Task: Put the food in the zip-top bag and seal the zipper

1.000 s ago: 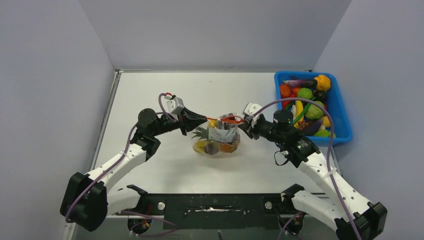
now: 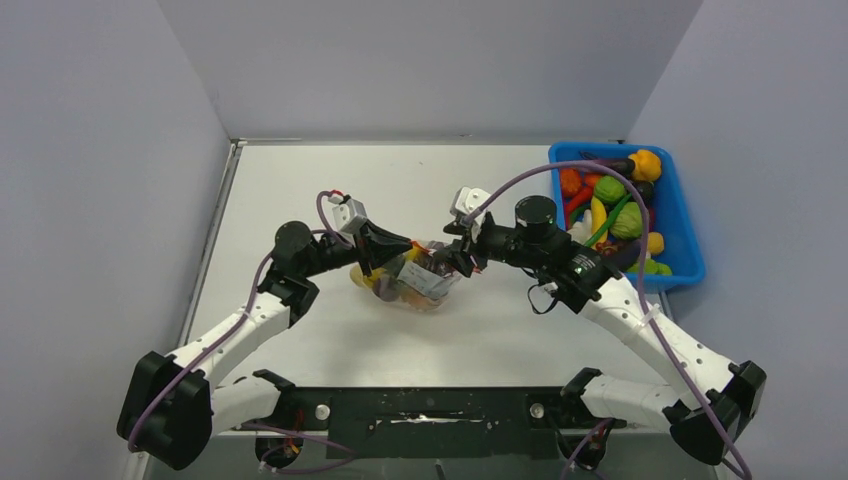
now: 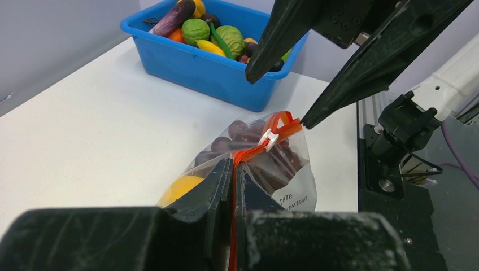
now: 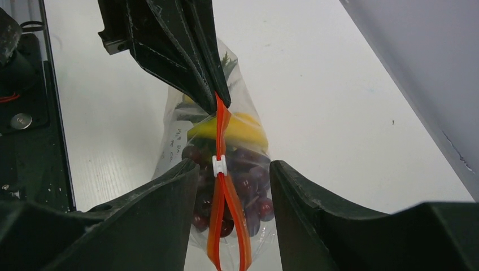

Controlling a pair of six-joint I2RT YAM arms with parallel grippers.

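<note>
The clear zip bag (image 2: 425, 283) holds food, with dark grapes (image 4: 247, 183) and a yellow item (image 4: 243, 129) showing through. My left gripper is shut on the end of its orange zipper strip (image 3: 248, 152). A white slider (image 4: 219, 165) sits partway along the strip; between it and the left fingers the strip is together, while on the other side its two orange edges spread apart. My right gripper stands open, its fingers (image 4: 294, 195) on either side of the slider and strip in its view, holding nothing.
At the back right stands a blue bin (image 2: 690, 262) full of toy vegetables and fruit, beside the right arm. White table (image 2: 310, 180) lies clear behind and in front of the bag. Walls (image 2: 430, 60) close in the back and sides.
The right gripper was at the bag's right end and is now further left, over the zipper. The bag has swung left. The left gripper has barely moved.
</note>
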